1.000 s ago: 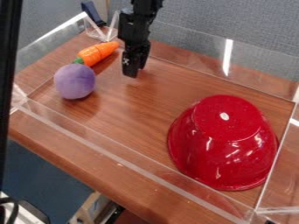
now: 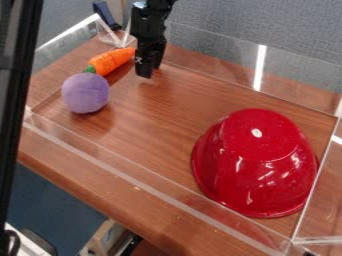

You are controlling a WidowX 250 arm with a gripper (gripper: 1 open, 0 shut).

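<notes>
My black gripper (image 2: 148, 62) hangs at the back of the wooden tray, its fingertips low beside an orange carrot (image 2: 112, 59), just to the carrot's right; I cannot tell whether it is open or shut. A purple ball (image 2: 86, 92) lies at the left, nearer the front. A large red bowl (image 2: 254, 160) sits upside down at the right.
Clear plastic walls (image 2: 261, 66) edge the wooden surface (image 2: 154, 150), whose middle and front left are bare. Beyond the left edge is a blue floor (image 2: 54, 210).
Since a second ago my gripper has shifted slightly left and up, toward the back. The carrot, ball and bowl look unmoved.
</notes>
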